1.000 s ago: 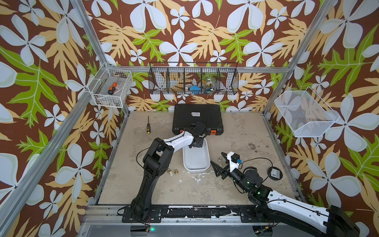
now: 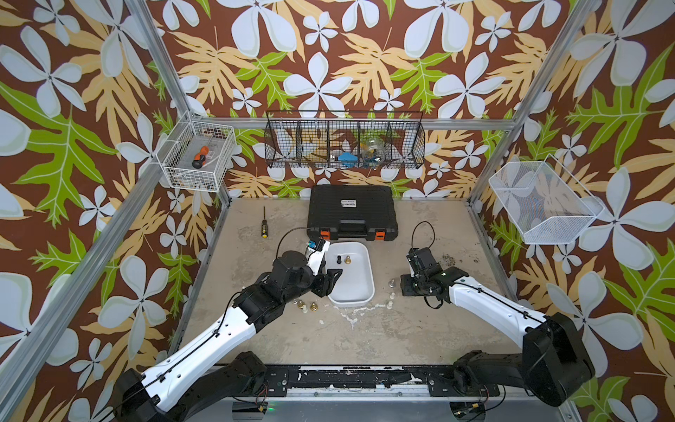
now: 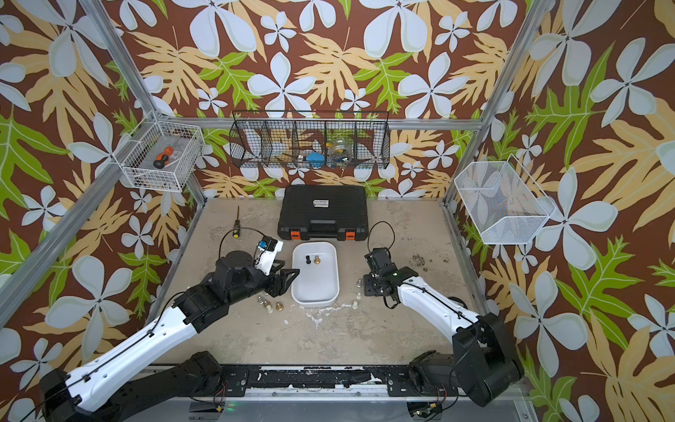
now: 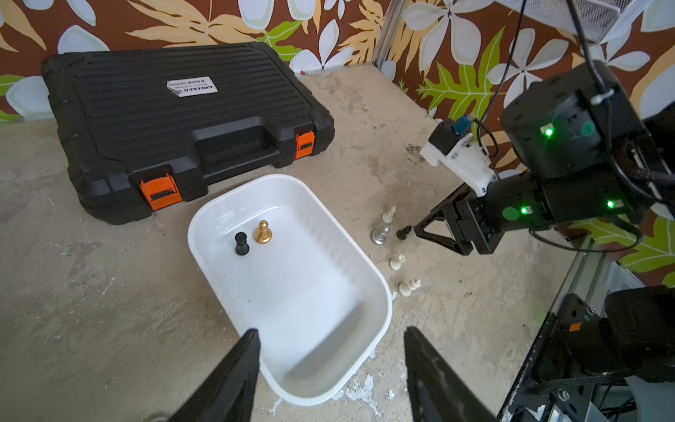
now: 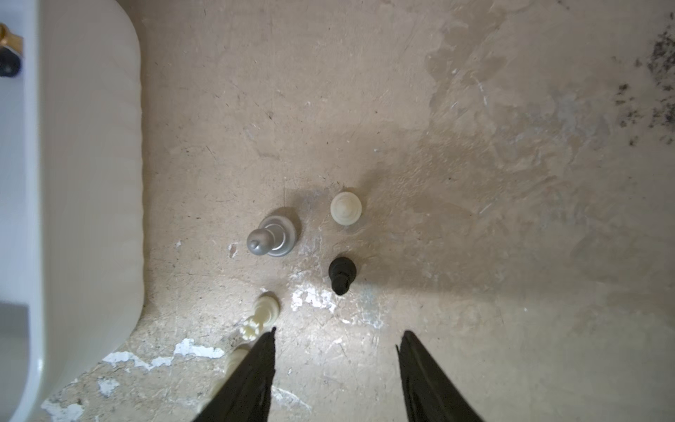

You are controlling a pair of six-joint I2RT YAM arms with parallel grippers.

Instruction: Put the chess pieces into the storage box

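Observation:
The white storage box (image 4: pixel 309 309) lies in the middle of the table; a black piece (image 4: pixel 242 243) and a gold piece (image 4: pixel 263 232) stand inside it. Right of the box, a silver piece (image 5: pixel 275 236), a black piece (image 5: pixel 341 273) and several cream pieces, one a round-topped cream piece (image 5: pixel 346 208), are on the table. Gold pieces (image 2: pixel 313 306) sit left of the box. My left gripper hangs open at the box's left side, empty. Over the right-hand pieces is my right gripper, its fingers apart with nothing between; the black piece is just ahead of its tips.
Behind the box is a black tool case (image 2: pixel 351 211). A screwdriver (image 2: pixel 264 223) lies at the back left. Wire baskets hang on the frame, including the long black basket (image 2: pixel 344 144). The front of the table is bare.
My left gripper has moved back from over the box and tool case to the box's left side. My right arm has moved down, to the right and back, to just above the pieces right of the box.

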